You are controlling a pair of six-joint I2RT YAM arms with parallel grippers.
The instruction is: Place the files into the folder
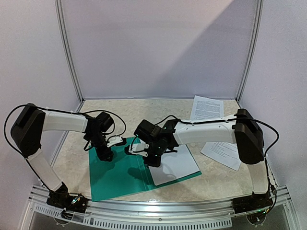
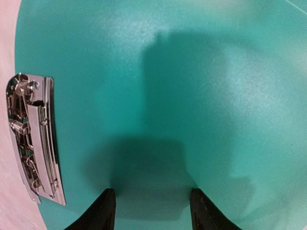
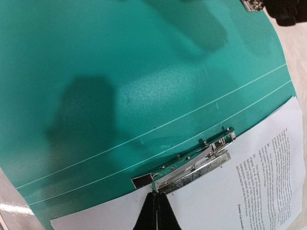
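Note:
The green folder (image 1: 112, 177) lies open flat, with white sheets (image 1: 173, 165) on its right half. In the right wrist view, a metal clip (image 3: 199, 170) lies along the edge of the sheets near the folder's spine. My right gripper is shut, its tips right at the clip's lower end; nothing clear shows between them. Over the left cover, my left gripper has its fingers apart, with only green cover visible between them. Another metal clip (image 2: 38, 139) is on that cover's edge, left of those fingers.
Two loose printed sheets lie at the right: one sheet (image 1: 207, 107) behind the right arm, another sheet (image 1: 223, 154) in front of it. The right arm passes over that area. Bare table (image 1: 144, 108) stretches behind the folder.

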